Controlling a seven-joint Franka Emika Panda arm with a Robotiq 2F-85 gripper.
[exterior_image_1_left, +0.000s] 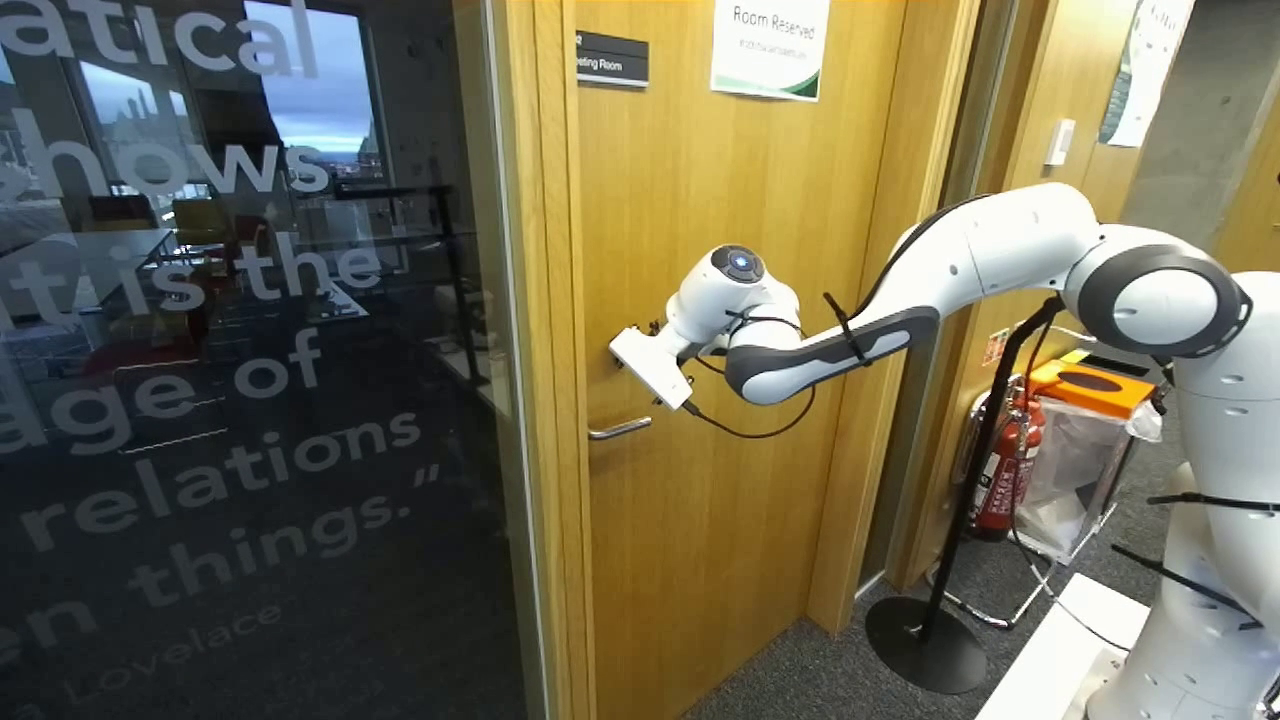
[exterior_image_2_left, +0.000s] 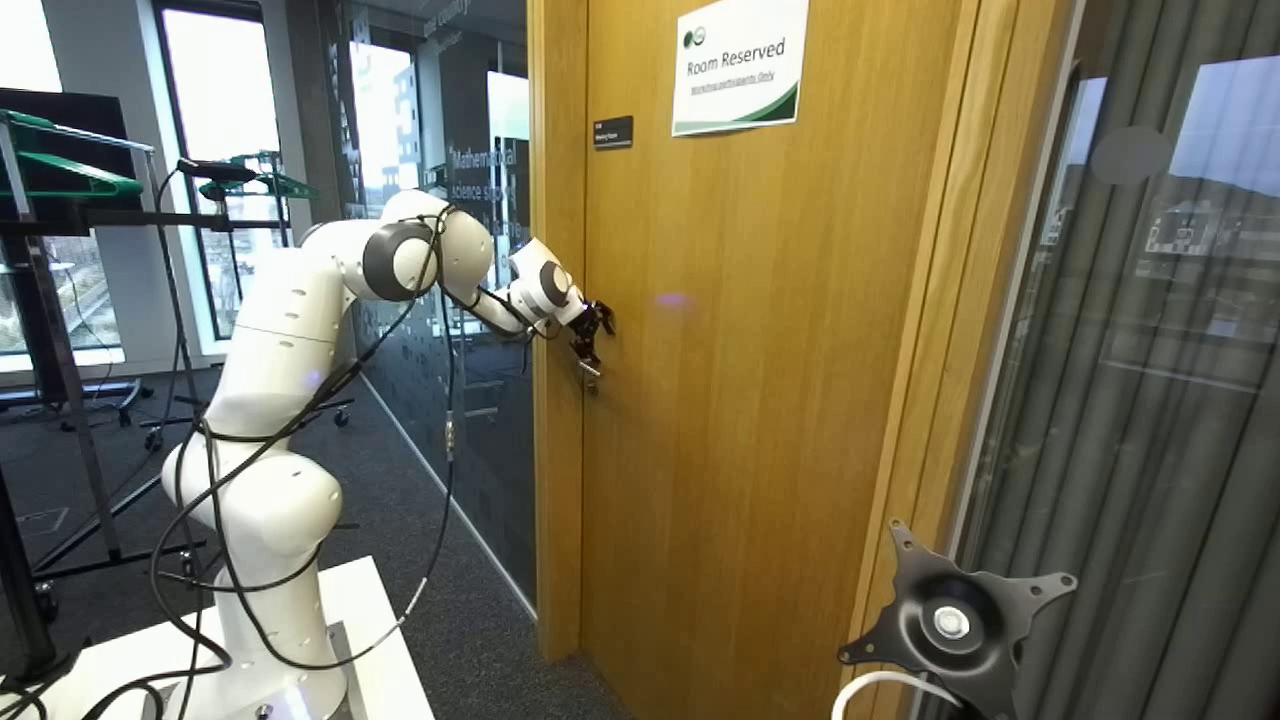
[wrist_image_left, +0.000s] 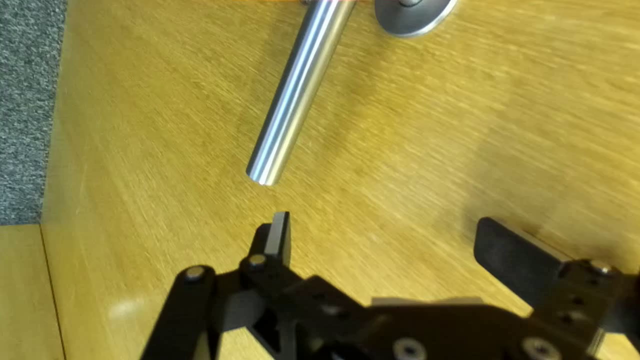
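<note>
A wooden door (exterior_image_1_left: 720, 516) stands shut in its frame, with a steel lever handle (exterior_image_1_left: 620, 428) near its left edge. In the wrist view the handle (wrist_image_left: 300, 90) slants down from the top, its free end apart from my fingers. My gripper is open, its two dark fingers (wrist_image_left: 507, 261) spread wide with only door surface between them. Exterior view 1 has the white hand just above the handle and close to the door, its fingertips hidden. From the other side, the black gripper (exterior_image_2_left: 600, 330) appears against the door, slightly above the handle (exterior_image_2_left: 588, 371).
A dark glass wall (exterior_image_1_left: 300, 480) adjoins the door frame on the left. To the right are a black stand base (exterior_image_1_left: 925, 644), a fire extinguisher (exterior_image_1_left: 1008, 468) and a bin with an orange lid (exterior_image_1_left: 1092, 386). A black bracket (exterior_image_2_left: 956, 620) rises in the foreground of exterior view 2.
</note>
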